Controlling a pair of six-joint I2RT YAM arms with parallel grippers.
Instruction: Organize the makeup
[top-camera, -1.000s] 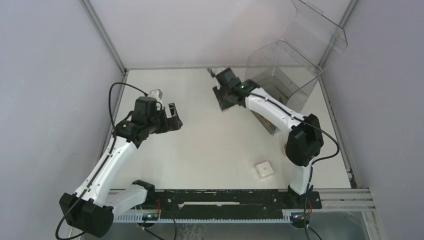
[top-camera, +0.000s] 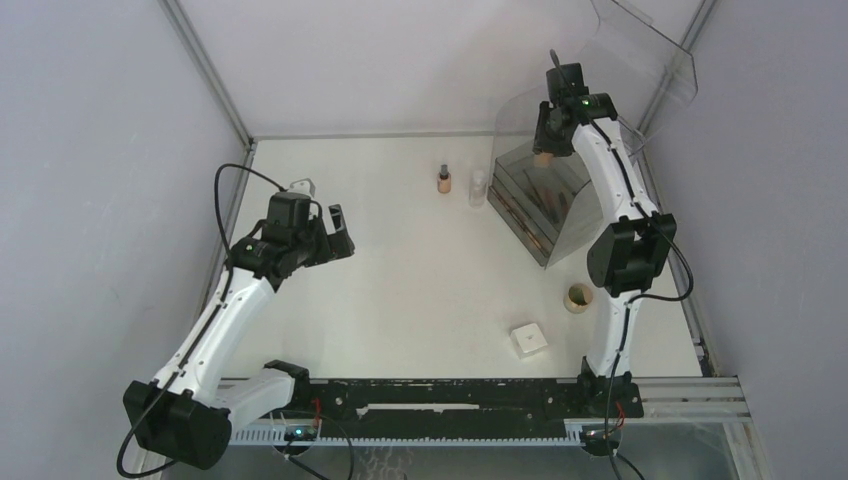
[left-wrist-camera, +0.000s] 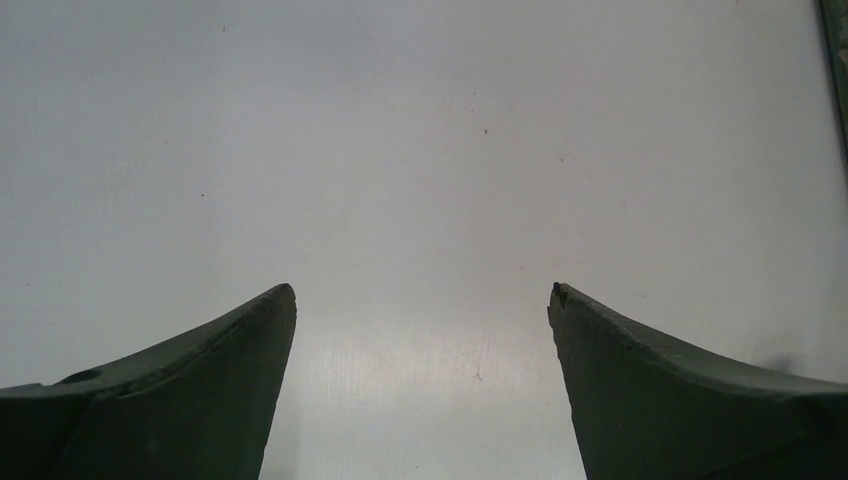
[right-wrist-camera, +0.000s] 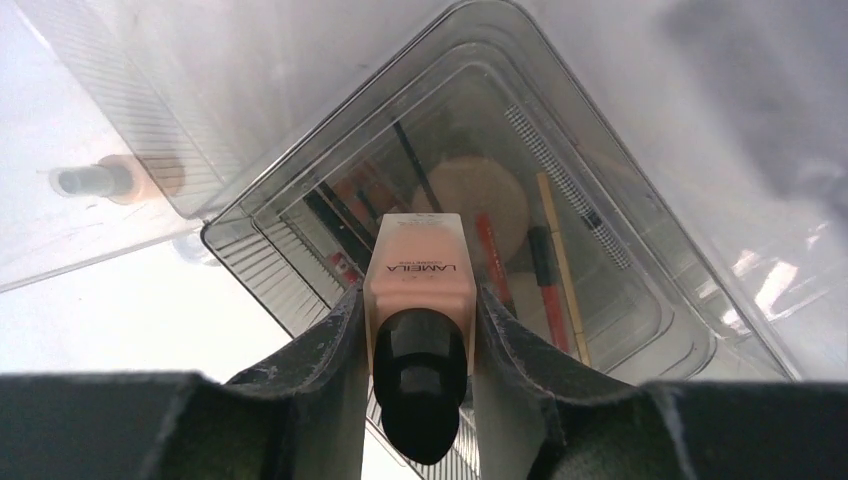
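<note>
My right gripper is shut on a pink bottle (right-wrist-camera: 418, 255) with a black cap, held over the open clear organizer (top-camera: 520, 230), whose inner tray (right-wrist-camera: 640, 270) holds pencils, brushes and round pads. On the table left of the organizer stand a small foundation bottle (top-camera: 443, 182) with a dark top and a clear bottle (top-camera: 477, 188). My left gripper (top-camera: 340, 232) is open over bare white table, with nothing between its fingers.
A small tan cup (top-camera: 578, 298) stands right of center near the right arm. A white square box (top-camera: 529, 339) lies at the front. The middle and left of the table are clear.
My right gripper has swung from over the table up and right, and toward the back, to above the organizer with the bottle. The left arm has barely moved.
</note>
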